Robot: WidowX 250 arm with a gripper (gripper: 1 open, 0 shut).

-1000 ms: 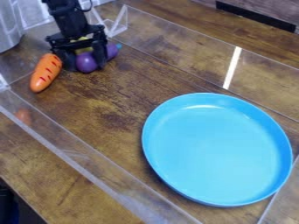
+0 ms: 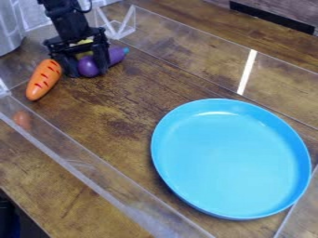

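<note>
My black gripper (image 2: 76, 46) is at the upper left, low over a purple toy vegetable (image 2: 92, 66), likely an eggplant, with its fingers around or against it; whether they are closed on it I cannot tell. An orange carrot (image 2: 45, 79) lies just left of the purple toy, apart from the fingers. A large blue plate (image 2: 230, 158) lies at the lower right.
The wooden table (image 2: 137, 112) is clear between the toys and the plate. Clear plastic edges run along the left, bottom and back. A white cylindrical object (image 2: 7, 28) stands at the far upper left.
My gripper has shifted slightly left, and the purple toy's visible shape has turned a little. The carrot has shifted slightly left; the plate has not moved.
</note>
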